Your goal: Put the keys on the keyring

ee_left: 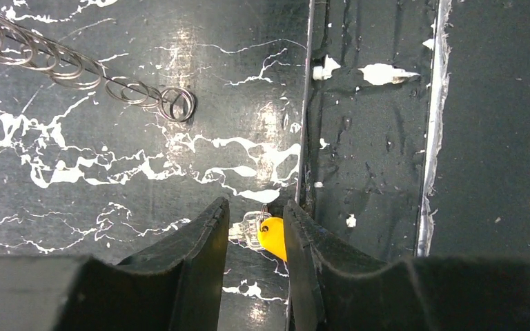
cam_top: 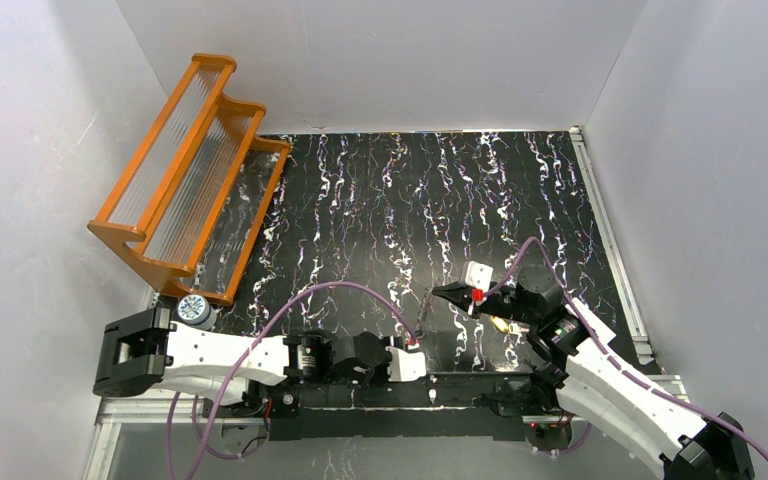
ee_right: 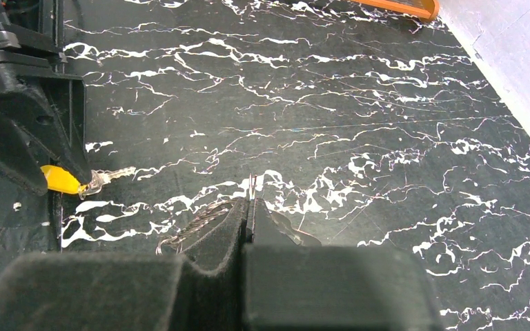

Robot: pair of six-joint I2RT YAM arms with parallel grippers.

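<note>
My right gripper (cam_top: 436,292) is shut on one end of the metal keyring (cam_top: 423,315), a coiled wire. The ring's loops run down and away from the fingers, and its loose end (ee_left: 177,105) shows in the left wrist view. My left gripper stands part open, a gap between its fingers. A key with a yellow head (ee_left: 272,237) shows in that gap, partly covered by one finger. In the right wrist view the same yellow head (ee_right: 61,180) sits between the left fingertips, blade (ee_right: 116,175) pointing out past them. Whether the fingers touch it is unclear.
Another yellow item (cam_top: 500,324) lies under the right arm. The wooden shelf (cam_top: 200,170) stands at back left, a round tin (cam_top: 194,309) beside it. The table's front edge (ee_left: 307,124) is close to the key. The middle of the marbled table (cam_top: 380,220) is clear.
</note>
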